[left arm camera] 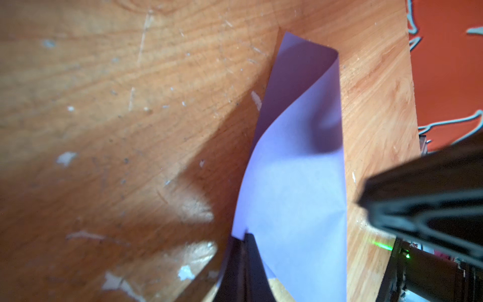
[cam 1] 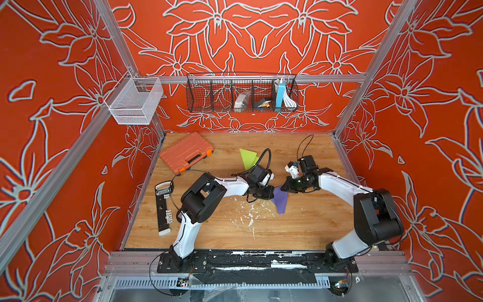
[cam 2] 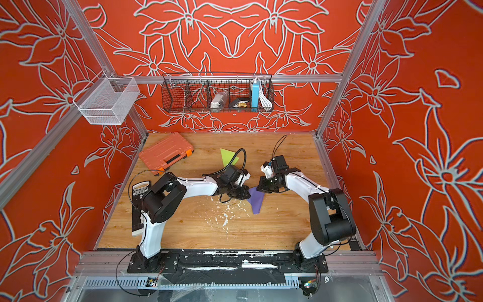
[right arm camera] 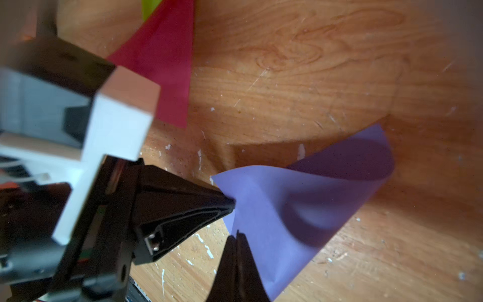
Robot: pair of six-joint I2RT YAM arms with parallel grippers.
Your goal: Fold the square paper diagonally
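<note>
The purple paper lies on the table between my grippers, folded over with a curled, raised edge and end, as both wrist views show. My left gripper is shut at the curled edge of the paper; whether any paper is between its tips I cannot tell. My right gripper is shut over the paper's surface, with nothing seen between its fingers. In the right wrist view the left gripper's tip touches the paper near its corner.
Lime paper and a red sheet lie behind the left gripper. An orange case is at the back left, a dark strip at the left. Wire baskets hang on the walls. The table's front middle has paint specks.
</note>
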